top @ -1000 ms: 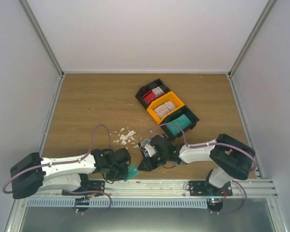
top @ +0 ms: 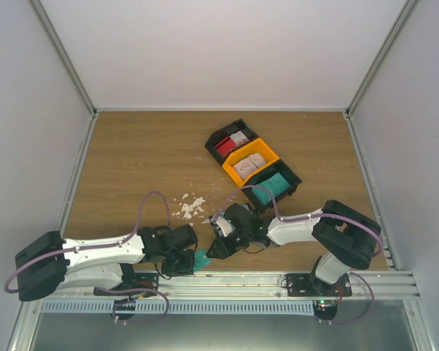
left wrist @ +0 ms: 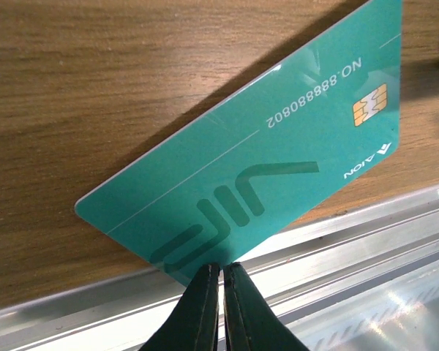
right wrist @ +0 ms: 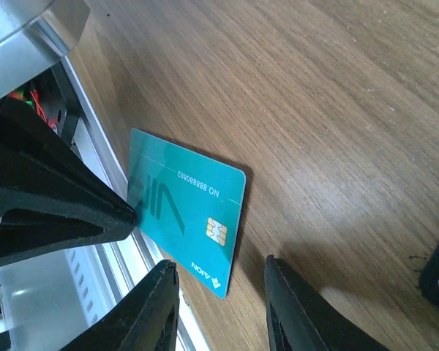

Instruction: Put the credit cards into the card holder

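Observation:
A teal credit card [left wrist: 278,139] with a gold chip hangs just above the wood near the table's front edge. My left gripper is shut on one edge of it. In the right wrist view the black fingers [right wrist: 95,212] of the left gripper meet the near side of the same card [right wrist: 190,201]. My right gripper stands open; its fingers are apart, with the card's chip-end corner showing beyond and between them. In the top view the card [top: 202,259] shows between the two grippers. I cannot make out the card holder clearly.
Three joined bins stand at the back: a black one [top: 216,139] with red and pale items, a yellow one [top: 232,173] with pale items, a black one [top: 295,182] with teal cards. White flakes [top: 194,207] lie mid-table. A metal rail [left wrist: 80,303] borders the front.
The right arm has shifted slightly. The left arm moved only a little, and the card remains at the left gripper.

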